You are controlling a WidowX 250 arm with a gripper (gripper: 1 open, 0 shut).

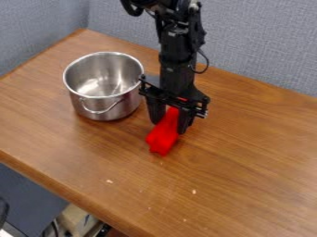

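A red block [162, 140] stands at the middle of the wooden table, slightly tilted, with my black gripper [173, 116] shut on its upper part. The arm comes down from the top of the camera view. A steel pot [103, 83] with a wire handle sits just to the left of the gripper.
The wooden table [235, 176] is bare to the right and in front. A grey padded wall [260, 42] runs along the back. Cables and dark floor show past the table's lower left edge.
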